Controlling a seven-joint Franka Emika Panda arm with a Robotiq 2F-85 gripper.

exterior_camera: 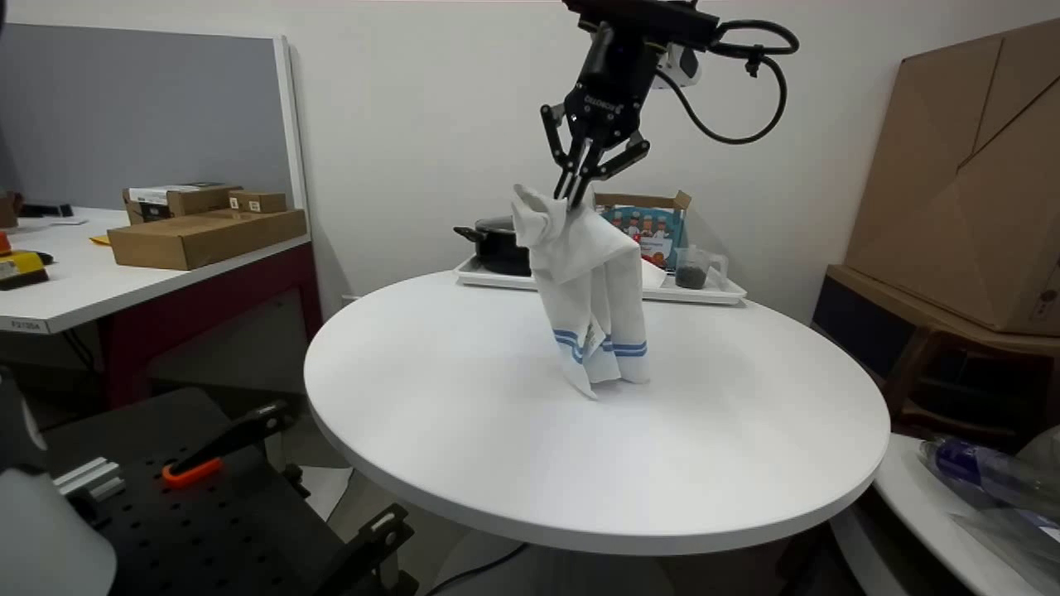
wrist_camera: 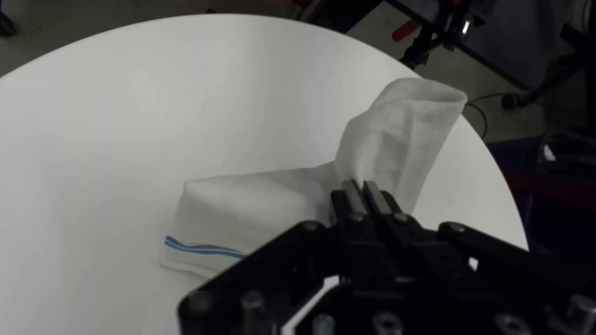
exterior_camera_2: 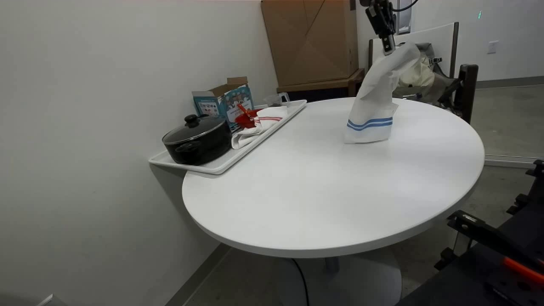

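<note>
A white towel with blue stripes (exterior_camera: pixel 601 263) hangs from my gripper (exterior_camera: pixel 571 202), which is shut on it near its top. In exterior view 1 the towel's lower end is at or just above the round white table (exterior_camera: pixel 467 427); whether it touches I cannot tell. From the other side, exterior view 2 shows the towel (exterior_camera_2: pixel 375 99) hanging over the table's far right part. The wrist view has my gripper pinching the towel (wrist_camera: pixel 268 206), one fold standing up past the fingertips and the striped end spreading to the left.
Along the wall, a white tray (exterior_camera_2: pixel 224 164) holds a lidded black pot (exterior_camera_2: pixel 199 140), a blue box (exterior_camera_2: pixel 235 104), a red item (exterior_camera_2: pixel 247 118), a red-striped cloth (exterior_camera_2: pixel 270 113) and a clear cup (exterior_camera: pixel 693 268). The tabletop's front and left are bare.
</note>
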